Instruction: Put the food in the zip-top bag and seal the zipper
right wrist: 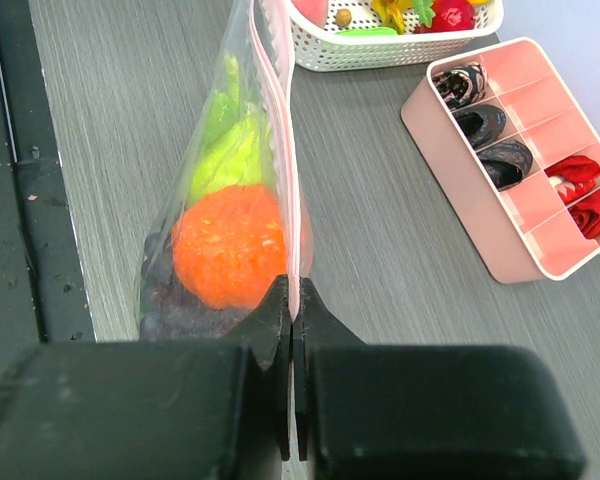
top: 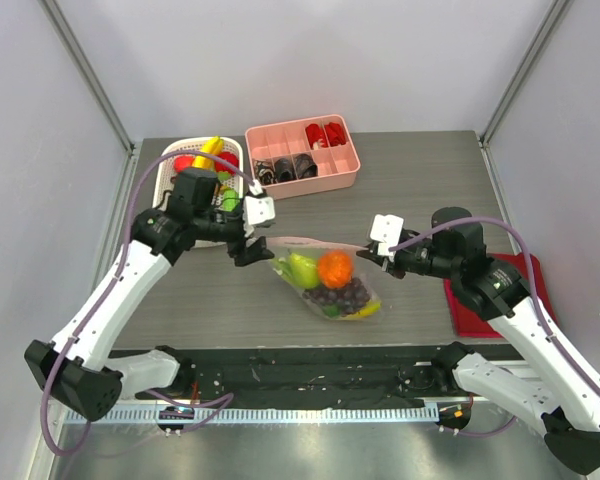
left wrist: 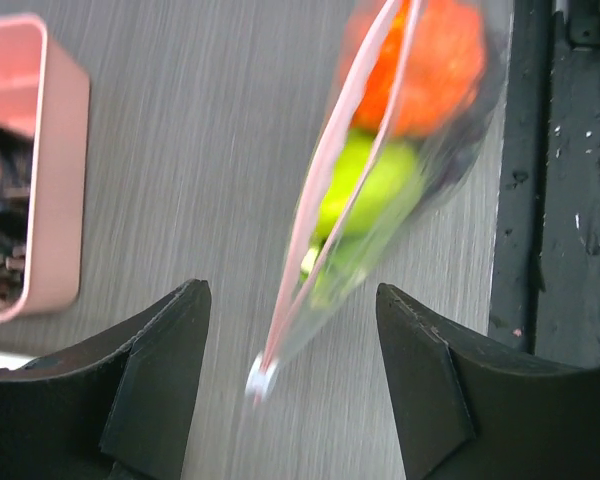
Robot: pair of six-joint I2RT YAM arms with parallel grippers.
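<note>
The clear zip bag (top: 320,290) with pink zipper edge lies mid-table, holding a green pear (top: 303,270), an orange piece (top: 335,268), grapes and a yellow piece. My right gripper (top: 365,254) is shut on the bag's zipper end, also seen in the right wrist view (right wrist: 292,300). My left gripper (top: 255,255) stands open at the bag's other end; in the left wrist view the loose zipper end (left wrist: 270,350) lies between its spread fingers, not gripped.
A white basket (top: 162,180) of produce stands at back left, partly behind my left arm. A pink compartment box (top: 330,175) is at the back middle, a red mat (top: 490,320) at the right. Bare table surrounds the bag.
</note>
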